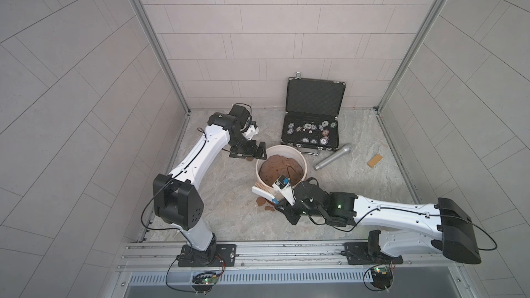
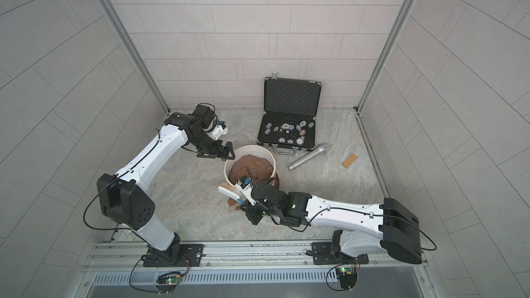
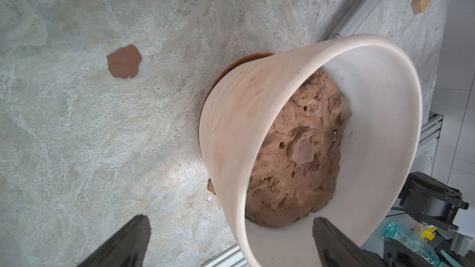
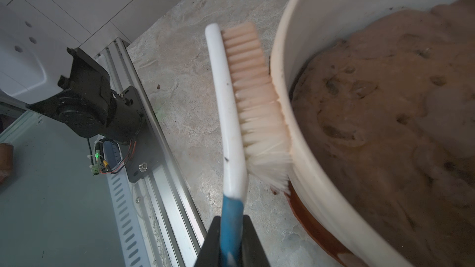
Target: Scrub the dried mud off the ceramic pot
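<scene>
A cream ceramic pot (image 1: 301, 157) filled with brown mud (image 3: 301, 153) stands mid-table. Brownish smears mark its outer wall in the left wrist view. My right gripper is shut on the blue handle of a white scrub brush (image 4: 227, 133). The bristles (image 4: 262, 133) press against the pot's outer wall just below the rim, on its near side. At the pot's back left, my left gripper stands open beside the rim, its fingers (image 3: 126, 244) apart with nothing held between them.
An open black case (image 1: 312, 127) with round parts lies behind the pot. A grey cylinder (image 1: 333, 156) and a tan block (image 1: 375, 160) lie to the right. Mud flakes (image 3: 124, 61) are scattered near the pot. Table space left of it is mostly clear.
</scene>
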